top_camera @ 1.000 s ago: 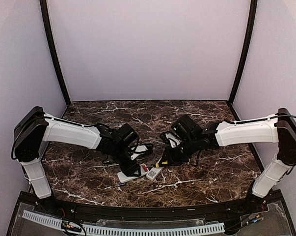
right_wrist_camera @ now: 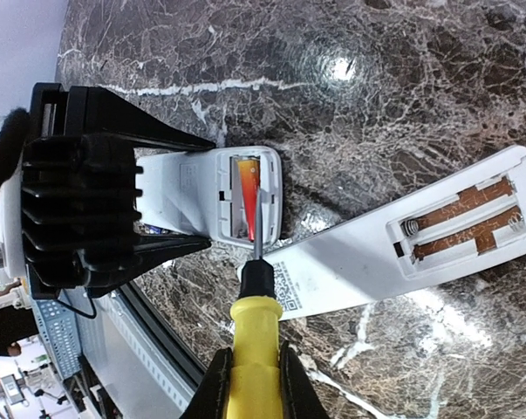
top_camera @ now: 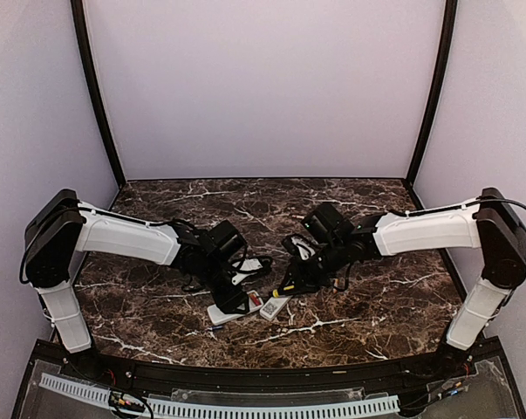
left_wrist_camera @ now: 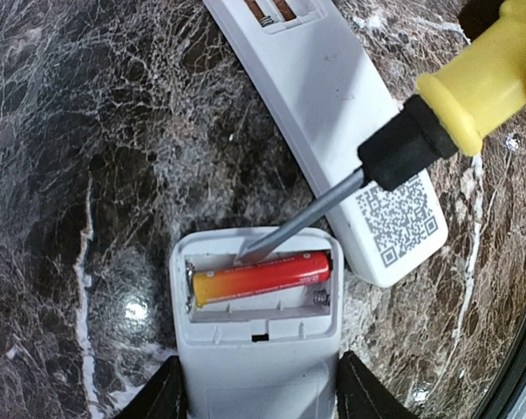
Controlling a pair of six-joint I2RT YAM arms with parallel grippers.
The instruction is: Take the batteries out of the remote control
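Note:
A white remote control (left_wrist_camera: 258, 375) lies with its battery bay uncovered. One red-and-orange battery (left_wrist_camera: 263, 278) sits slanted in the bay, with bare space below it in the left wrist view. My left gripper is shut on this remote, its fingers (right_wrist_camera: 171, 249) against both long sides. My right gripper is shut on the yellow handle of a screwdriver (right_wrist_camera: 256, 325). The screwdriver's metal tip (left_wrist_camera: 256, 251) reaches into the bay at the battery's upper edge in the left wrist view. Whether it touches the battery is hard to tell.
A second white remote (right_wrist_camera: 350, 262) lies slanted close to the first one's bay end; its own bay is empty. Near the left gripper is a small blue item (top_camera: 215, 328). The dark marble table (top_camera: 271, 205) is clear toward the back.
My right gripper and the screwdriver have shifted slightly left toward the held remote. The left arm and both remotes look unmoved.

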